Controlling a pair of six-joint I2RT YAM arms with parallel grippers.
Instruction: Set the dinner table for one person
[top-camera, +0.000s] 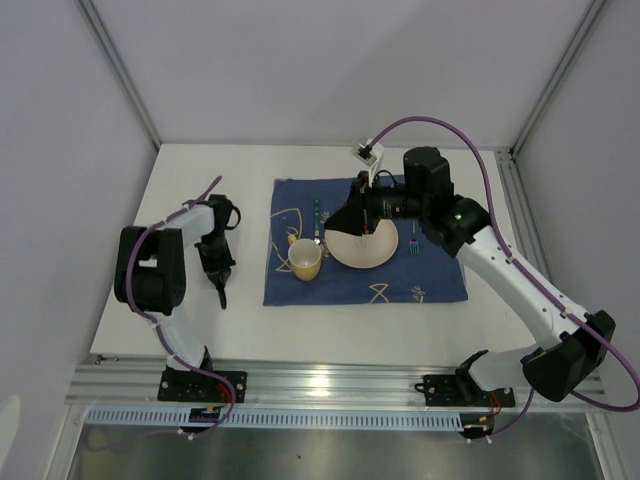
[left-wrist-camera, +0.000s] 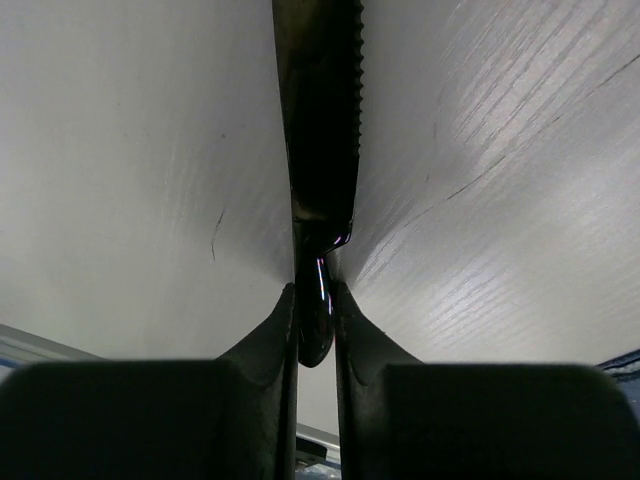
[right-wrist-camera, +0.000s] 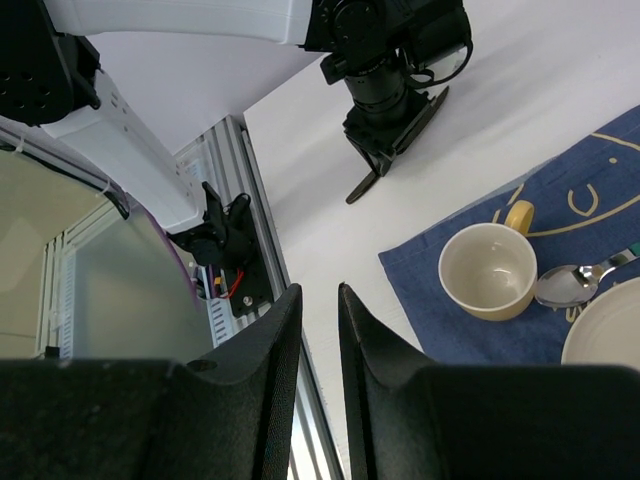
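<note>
My left gripper is closing its fingers around the dark handle of a serrated knife (left-wrist-camera: 318, 120) lying on the white table at the left. In the top view a white plate (top-camera: 360, 253), a yellow-handled cup (right-wrist-camera: 487, 268), a spoon (right-wrist-camera: 565, 285) and a fork (top-camera: 414, 240) lie on a blue placemat (top-camera: 370, 290). My right gripper hangs above the mat, with a narrow gap between its fingers and nothing in it.
The white table (top-camera: 240, 330) is bare between the knife and the mat and along the front. Metal rails (top-camera: 320, 378) run along the front edge; walls flank the table.
</note>
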